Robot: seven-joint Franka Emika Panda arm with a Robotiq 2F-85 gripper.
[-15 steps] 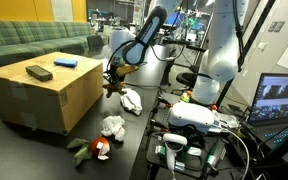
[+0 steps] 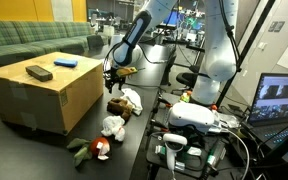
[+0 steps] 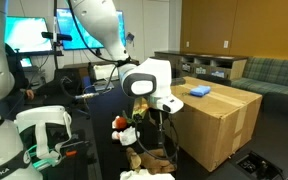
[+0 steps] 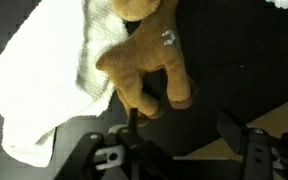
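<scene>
A brown plush toy (image 4: 149, 58) lies under my gripper in the wrist view, its head cut off by the top edge. The two dark fingers stand apart along the bottom, with bare dark floor showing between them. One leg of the toy ends close to the left fingertip; whether they touch, I cannot tell. A white cloth (image 4: 59, 75) spreads to the left and partly under the toy. In exterior view 1 the toy (image 2: 119, 108) rests on the dark surface beside the cardboard box.
The large cardboard box (image 2: 44, 99) carries a blue item (image 2: 65, 62). My white arm reaches down over the far side, close to the toy. Another white cloth (image 2: 113, 126) and a red ball (image 2: 102, 145) lie nearer.
My arm has shifted a little beside the box. The brown toy now shows on the surface there, where the floor was bare before.
</scene>
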